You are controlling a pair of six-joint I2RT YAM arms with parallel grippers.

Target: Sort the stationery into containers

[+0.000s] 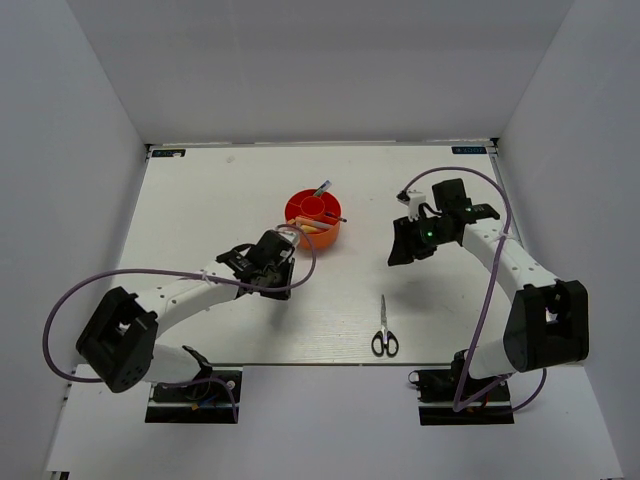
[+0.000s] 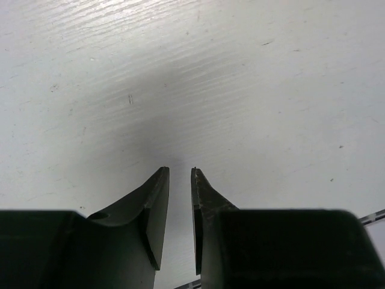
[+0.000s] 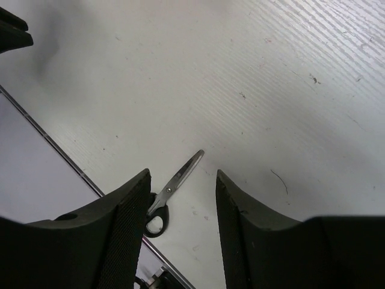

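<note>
A pair of scissors with black handles lies on the table's front right part, blades pointing away from the front edge. The same scissors show in the right wrist view, past my fingertips and touched by neither. My right gripper hovers behind them, open and empty. The left gripper hangs to their left over bare table, a narrow gap between its fingers and nothing in it. A round orange-red divided container stands at the middle back, holding several pens and sticks.
Bare table stretches around the container, with free room left, right and behind. The table's front edge runs close to the scissors' handles. Dark cables loop from both arms.
</note>
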